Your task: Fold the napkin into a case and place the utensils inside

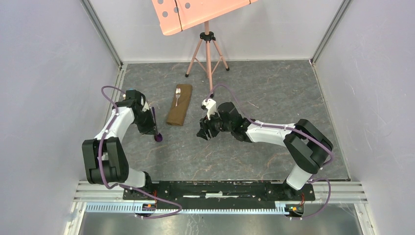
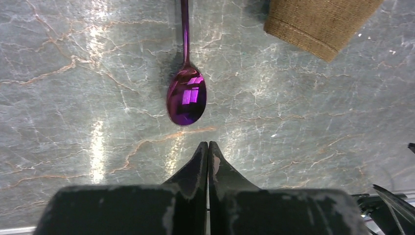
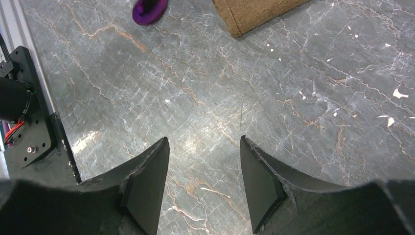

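Note:
The folded brown napkin (image 1: 178, 112) lies in the middle with a silver fork (image 1: 177, 96) on it. A purple spoon (image 1: 158, 138) (image 2: 186, 98) (image 3: 149, 11) lies left of the napkin. My left gripper is shut, its tips just below the spoon's bowl in the wrist view; nothing shows between them. My right gripper stands open over bare floor, right of and below the napkin in the top view, with nothing between its fingers.
A pink stand (image 1: 207, 58) rises behind the napkin at the back. The grey floor (image 1: 254, 88) is clear at the right, apart from small white flecks. White walls border the sides.

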